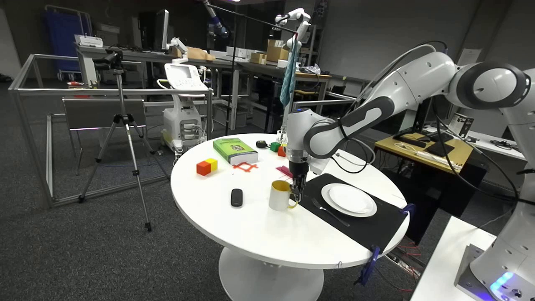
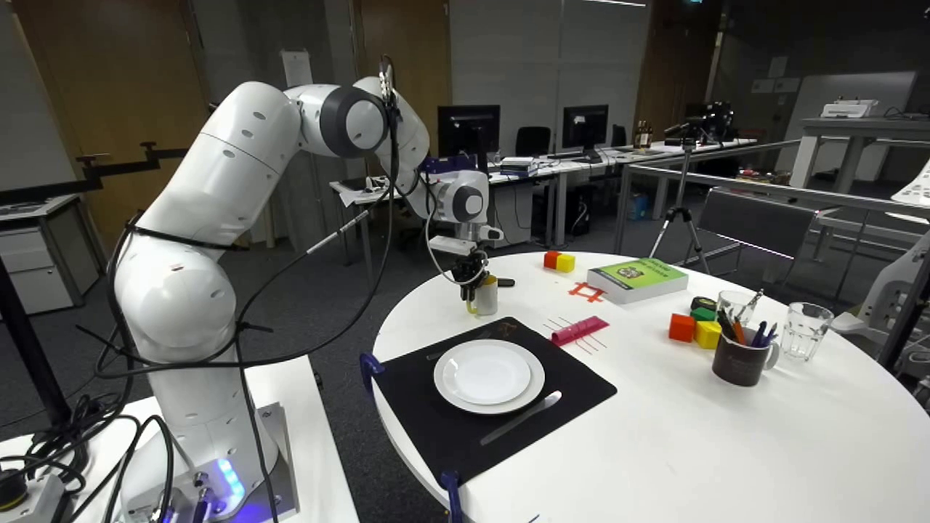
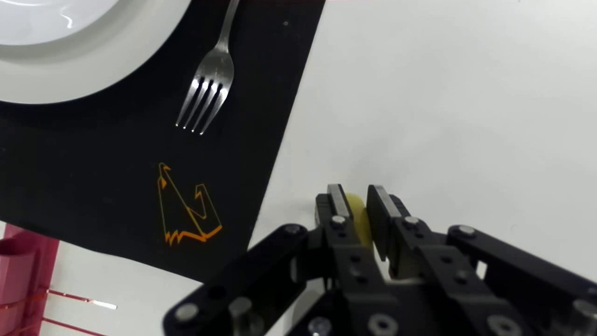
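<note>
A white mug (image 1: pixel 278 197) with a yellow inside and a yellow handle stands upright on the round white table, just off the black placemat's edge. In exterior view 2 the same mug (image 2: pixel 485 298) is partly behind my gripper (image 2: pixel 468 292). Pointing down, my gripper (image 1: pixel 296 196) is at the handle side of the mug. The wrist view shows the gripper shut on the yellow handle (image 3: pixel 359 218), which fills the narrow gap between the two dark fingers. Most of the mug's body is hidden under the gripper there.
Beside the mug, the black placemat (image 2: pixel 575 383) carries stacked white plates (image 2: pixel 445 383), a fork (image 3: pixel 215 73) and a knife (image 2: pixel 521 418). A black mouse-like object (image 1: pixel 236 197), a green book (image 1: pixel 235 150) and coloured blocks (image 1: pixel 203 168) lie elsewhere. Bare table lies in front of the mug.
</note>
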